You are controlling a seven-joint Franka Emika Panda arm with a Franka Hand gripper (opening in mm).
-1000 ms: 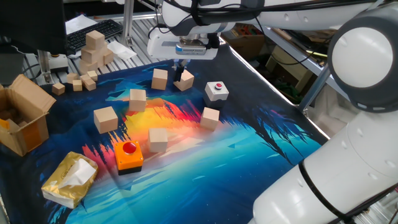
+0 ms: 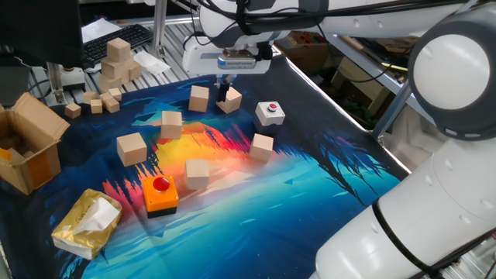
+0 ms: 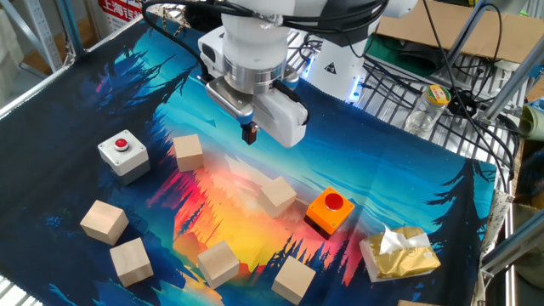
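Observation:
My gripper (image 3: pixel 249 133) hangs above the cloth, with clear air beneath its dark tip in exterior view 2. Only one small dark finger shape shows, so how the fingers stand is unclear; no object is visible at the tip. In exterior view 1 that tip overlaps a wooden cube (image 2: pixel 233 99) from this angle. Several similar cubes lie spread on the cloth, among them one cube (image 3: pixel 188 153) near the gripper and another cube (image 3: pixel 277 196) beside the orange box with a red button (image 3: pixel 330 211). A white box with a red button (image 3: pixel 125 156) sits apart from them.
A gold tissue pack (image 2: pixel 87 224) lies on the colourful cloth, near an open cardboard box (image 2: pixel 32 144). Stacked cubes (image 2: pixel 118 65) and smaller blocks (image 2: pixel 109 101) stand at the far left. The cloth's blue front part (image 2: pixel 256 225) is bare.
The arm has shifted very slightly over the last second and is nearly still. The cubes and button boxes have not moved.

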